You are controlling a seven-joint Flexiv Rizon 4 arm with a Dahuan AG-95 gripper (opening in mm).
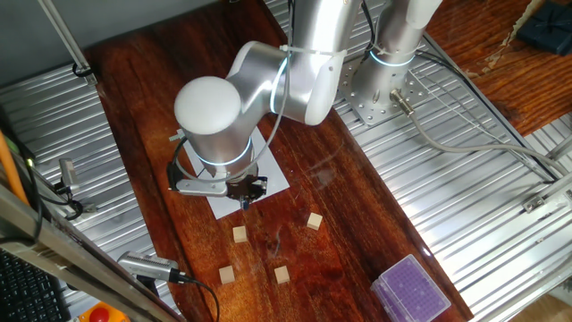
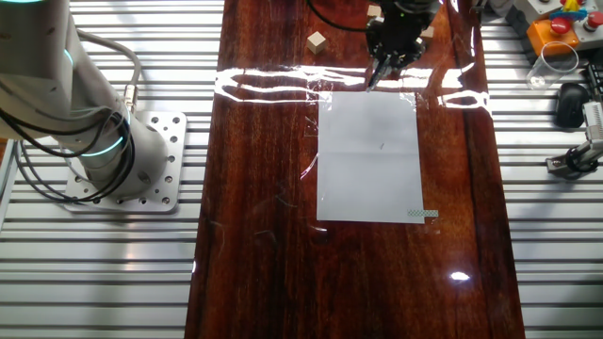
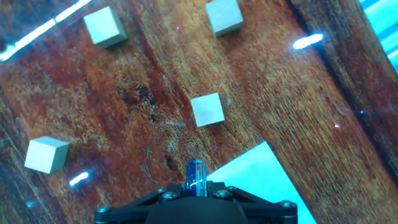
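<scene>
Several small pale wooden cubes lie apart on the dark table. In exterior view 1, one cube [image 1: 239, 234] is closest to my gripper [image 1: 245, 204], another cube [image 1: 315, 221] sits to its right, and two more, a left cube [image 1: 227, 275] and a right cube [image 1: 282, 274], lie farther down. The wrist view shows the nearest cube [image 3: 208, 109] ahead of my gripper, whose fingers are together with no cube between them. A white paper sheet [image 2: 367, 160] lies flat and bare; the gripper [image 2: 379, 73] hangs by its cube-side edge.
A purple lidded box [image 1: 413, 291] stands at the table's lower right edge. A camera [image 1: 150, 266] with a black cable is at the left edge. Clear table surrounds the cubes, and the stretch beyond the paper is empty.
</scene>
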